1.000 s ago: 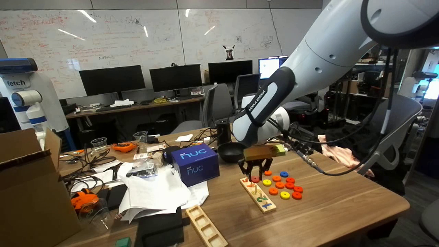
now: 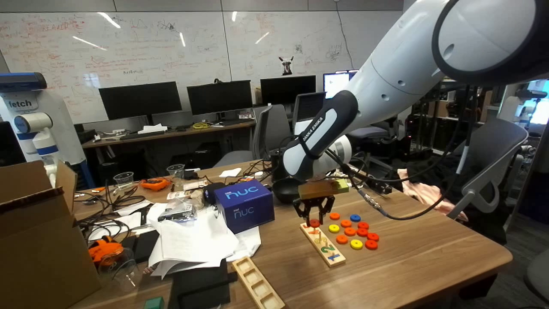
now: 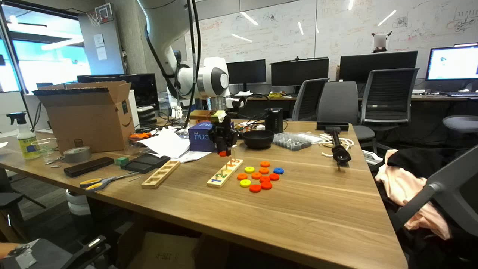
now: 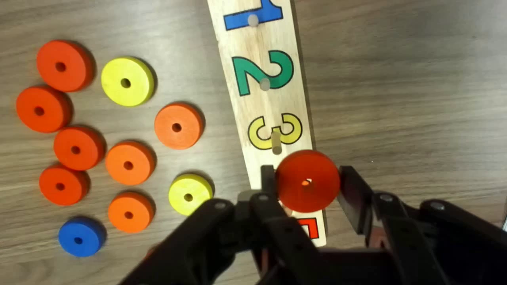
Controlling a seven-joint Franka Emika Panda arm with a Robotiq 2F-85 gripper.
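Between the fingers of my gripper a red ring (image 4: 304, 194) is held, its hole facing the wrist camera. It hangs above the far part of the wooden peg board (image 4: 259, 111), past the yellow 3, and hides part of the board in the wrist view. Bare pegs stand at the blue 1, green 2 and yellow 3; a red numeral (image 4: 311, 228) peeks out at the board's end. In exterior view 1 the held ring (image 2: 314, 223) appears over the board's far end. Whether it touches a peg I cannot tell.
Beside the board lie loose rings, among them yellow (image 4: 127, 81), orange (image 4: 178, 126), red (image 4: 65, 65) and blue (image 4: 81, 236). A black bowl (image 3: 258, 139) and a blue box (image 2: 244, 205) stand behind. An empty wooden tray (image 3: 161, 174) lies across from the rings.
The gripper and its red ring have moved slightly left in exterior view 1, from the board's ring side to over its far end. The loose rings and board have stayed put.
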